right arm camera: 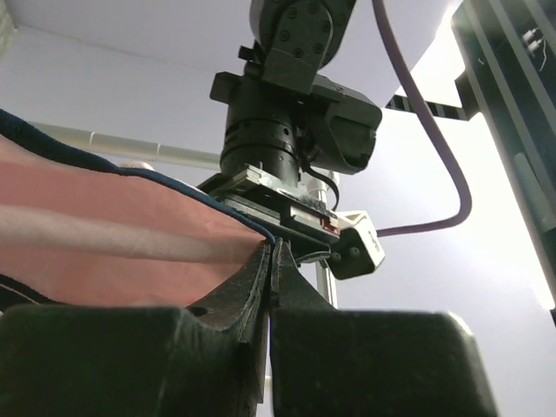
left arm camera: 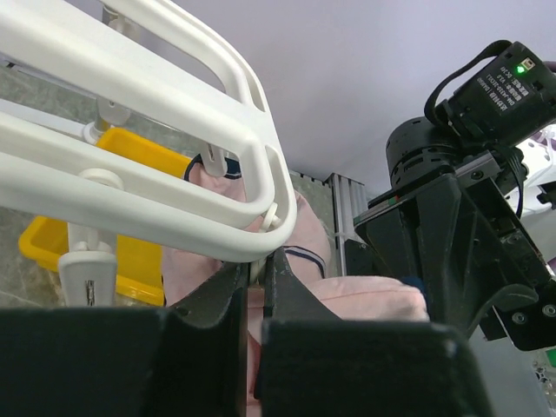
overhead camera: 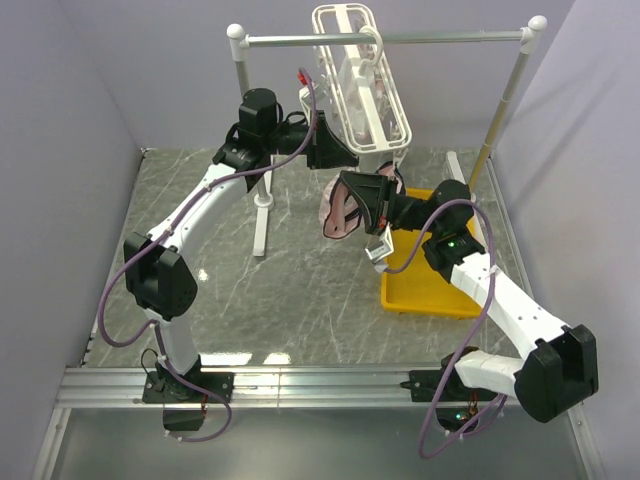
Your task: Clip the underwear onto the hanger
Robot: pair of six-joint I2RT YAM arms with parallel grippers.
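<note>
The white hanger [overhead camera: 372, 90] hangs from the rail; its near lower corner fills the left wrist view [left arm camera: 130, 200]. My left gripper is shut on a small white piece at that corner, likely a clip. The pink underwear with dark trim [overhead camera: 335, 210] hangs just below and behind it [left arm camera: 365, 300]. My right gripper [overhead camera: 365, 200] is beside the underwear below the hanger; in the right wrist view its shut fingertips [right arm camera: 261, 256] meet at the cloth's dark-edged border [right arm camera: 130, 226], apparently pinching it.
A yellow bin [overhead camera: 430, 290] sits on the grey floor at the right, under my right arm. The rack's rail [overhead camera: 460, 37] and posts stand behind both arms. The floor at the left is clear.
</note>
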